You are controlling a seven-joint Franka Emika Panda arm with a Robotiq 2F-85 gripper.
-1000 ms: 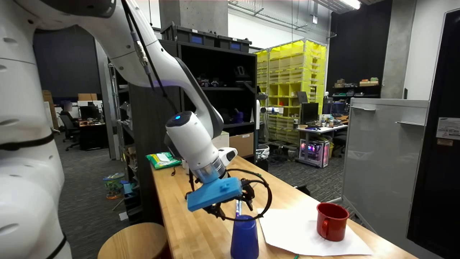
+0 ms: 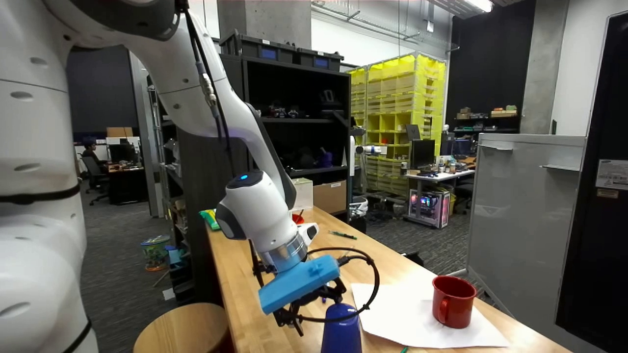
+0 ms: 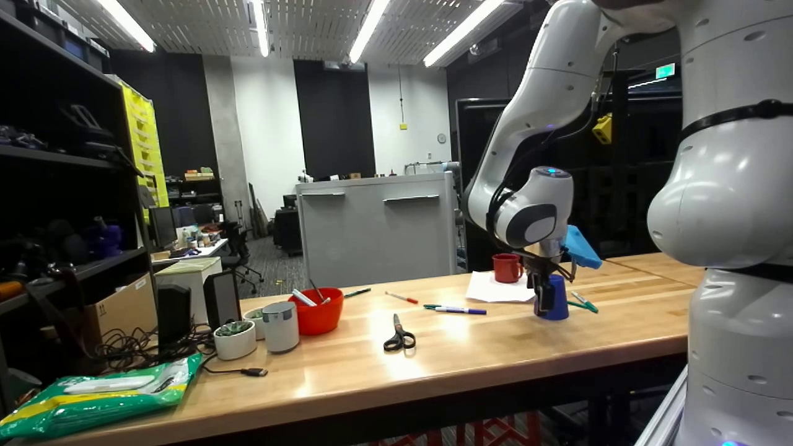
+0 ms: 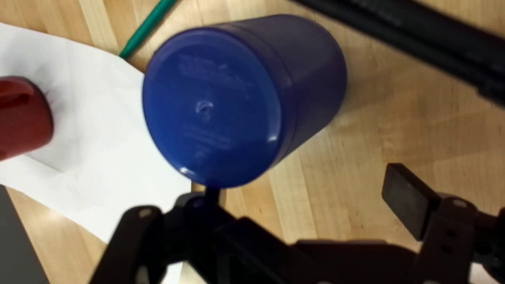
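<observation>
A blue cup stands upside down on the wooden table, its closed base facing the camera in the wrist view. My gripper is open, with a wide gap and nothing held between its fingers. In the wrist view one finger meets the near edge of the cup; whether they touch I cannot tell. The other finger is well to the right, over bare wood. From the second exterior view, the gripper is low beside the cup, partly covering it.
A red mug stands on white paper close by. Green and other pens lie around the cup. Scissors, a red bowl and a grey cup are farther along the table. A blue marker lies between the scissors and the cup.
The arm has come lower, and the gripper is nearer the cup. The cup has shifted slightly right and toward the camera in the first exterior view. The red mug has stayed put.
</observation>
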